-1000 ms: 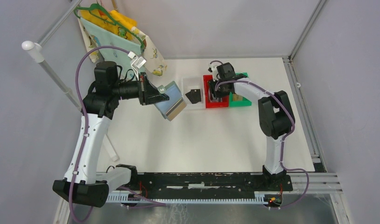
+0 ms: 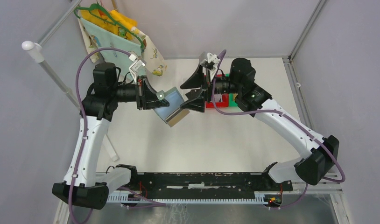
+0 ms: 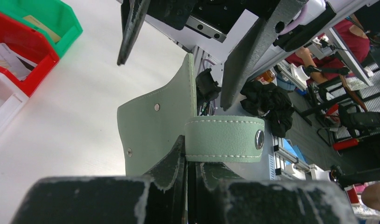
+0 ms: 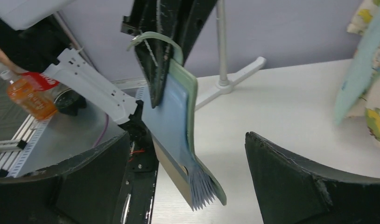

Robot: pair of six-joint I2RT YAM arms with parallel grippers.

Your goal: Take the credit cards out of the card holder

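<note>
A pale green card holder (image 2: 166,105) hangs in the air, pinched by its flap side in my left gripper (image 2: 164,99), which is shut on it. The left wrist view shows its green cover (image 3: 155,112) with metal snaps and a strap folded over my fingers. In the right wrist view a fan of thin edges (image 4: 201,186) and a tan card (image 4: 172,170) show at its lower end. My right gripper (image 2: 188,95) stands open beside the holder's right edge, nothing between its fingers.
Behind the right arm are a red bin (image 2: 210,104) and a green bin (image 2: 232,103); a white bin (image 3: 10,100) adjoins the red one, which holds some items. Clothes on a hanger (image 2: 118,32) fill the back left. The table's front half (image 2: 197,144) is clear.
My right arm has left the red bin and moved left and up, its gripper now close to the holder. The left gripper and holder have shifted only slightly, the holder's lower end a bit lower.
</note>
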